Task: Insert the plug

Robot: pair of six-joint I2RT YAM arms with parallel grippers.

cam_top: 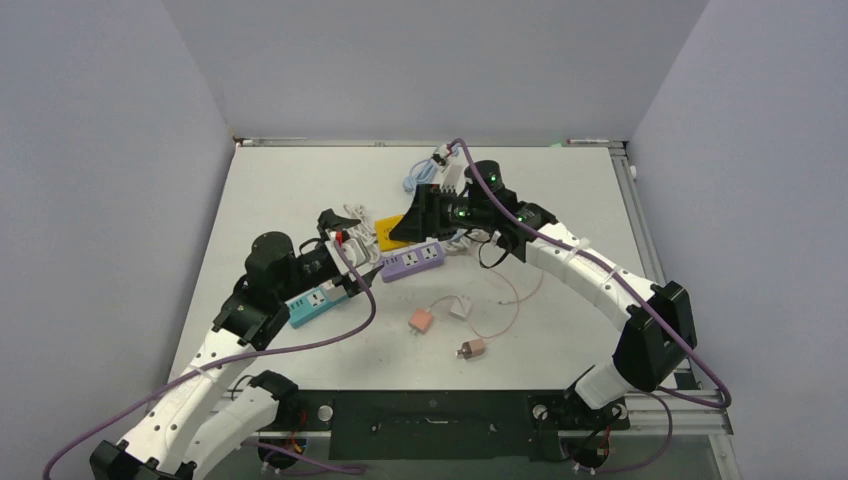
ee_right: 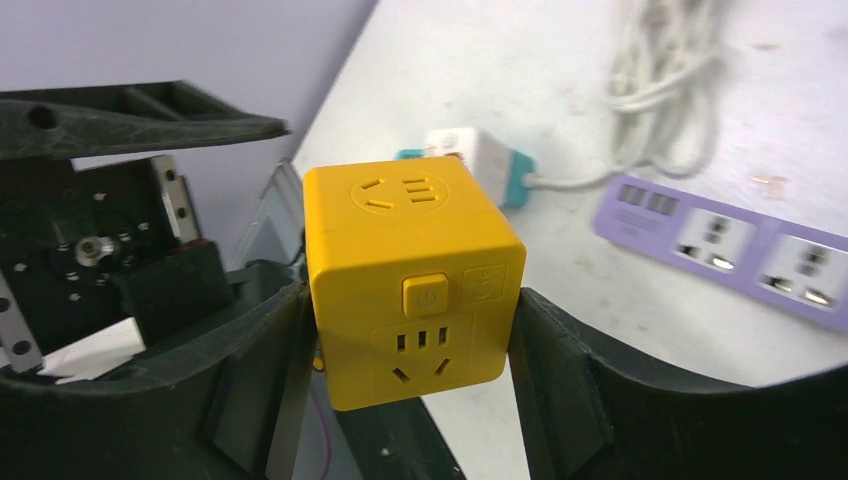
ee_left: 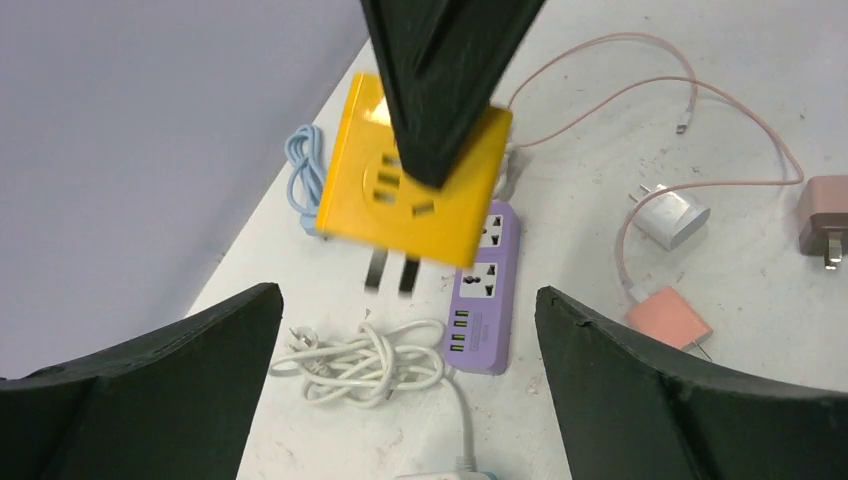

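My right gripper is shut on a yellow cube socket (ee_right: pixel 415 240), raised above the table, with socket faces showing in the right wrist view. In the left wrist view the same yellow cube (ee_left: pixel 350 180) hangs tilted, two dark prongs (ee_left: pixel 410 270) visible below it. My left gripper is open just short of the cube, nothing between its fingers. A purple power strip (cam_top: pixel 413 260) lies on the table beneath, and a teal strip (cam_top: pixel 310 308) is at the left.
Chargers with pink cables (cam_top: pixel 420 321) lie at the front right of the table (cam_top: pixel 560 340). A coiled white cable (ee_left: pixel 360 370) and a light blue cable (ee_left: pixel 305 170) lie toward the back. Bare surface shows at the back left and right.
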